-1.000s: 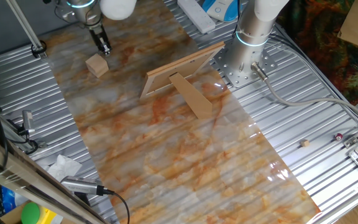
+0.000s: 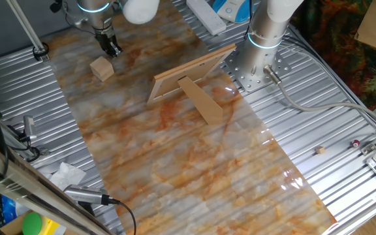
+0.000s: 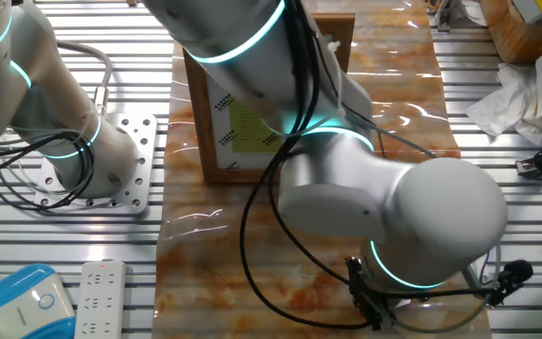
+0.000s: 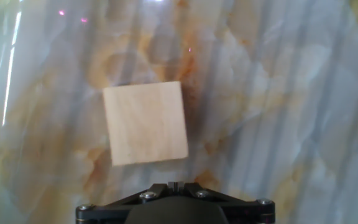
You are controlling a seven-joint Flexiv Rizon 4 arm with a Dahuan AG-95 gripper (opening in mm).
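Observation:
A plain wooden cube (image 2: 102, 68) rests on the marbled sheet, near its far left edge. In the wrist view the cube (image 4: 146, 123) lies flat, slightly turned, just beyond the fingertips. My gripper (image 2: 113, 52) hangs close beside the cube, on its right and a little farther back. Seen from the wrist, the gripper is shut, its fingertips together at the bottom centre, with nothing showing between them. In the second exterior view the arm covers the cube and partly hides the gripper (image 3: 374, 311).
A wooden picture frame (image 2: 191, 72) stands on the marbled sheet, propped by its back leg (image 2: 201, 101). My arm's base (image 2: 260, 62) stands to the right of it on the slatted table. A power strip (image 3: 100, 299) lies beside a blue-and-white box (image 3: 28, 303). The near part of the sheet is clear.
My gripper and wrist have turned, and the arm above has shifted right and slightly down in exterior view 1. The cube and the frame have stayed put.

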